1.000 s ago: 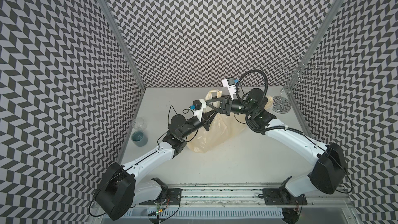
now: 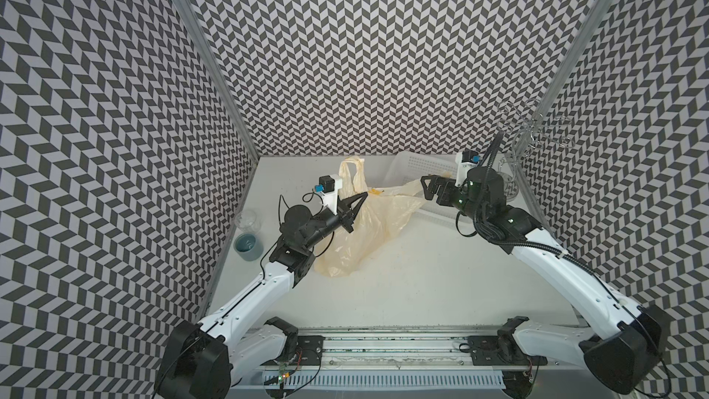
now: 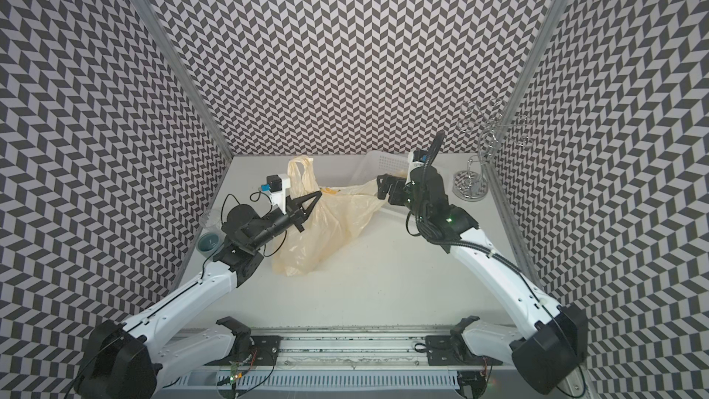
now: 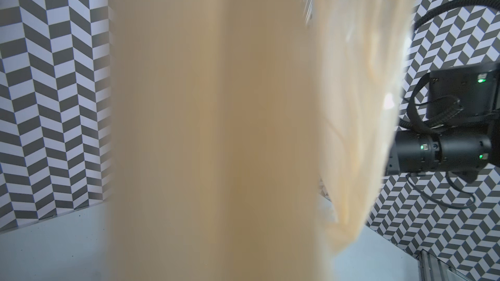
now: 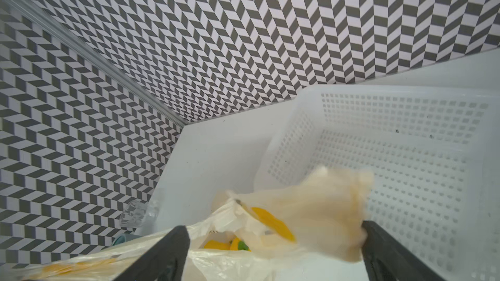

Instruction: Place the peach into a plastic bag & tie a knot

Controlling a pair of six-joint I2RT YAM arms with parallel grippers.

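The cream plastic bag (image 2: 369, 232) lies slumped across the middle of the table, one handle loop standing up at its left. My left gripper (image 2: 365, 194) is shut on the bag near that handle; in the left wrist view blurred film hides the fingers. My right gripper is open, with a raised flap of the bag between or just beyond its fingers; contact cannot be told. A yellow-orange thing with a green bit (image 5: 218, 245), likely the peach, shows in the bag's opening in the right wrist view. Most of it is hidden by film.
A white perforated basket (image 5: 395, 145) stands at the back, behind the right gripper. At the left edge is a teal cup with a clear glass behind it. A metal rack (image 3: 470, 184) stands back right. The table's front is clear.
Both grippers have drawn apart: the left moved left with the bag's handle side, while the right arm went right and turned. The basket and orange thing have come into sight.
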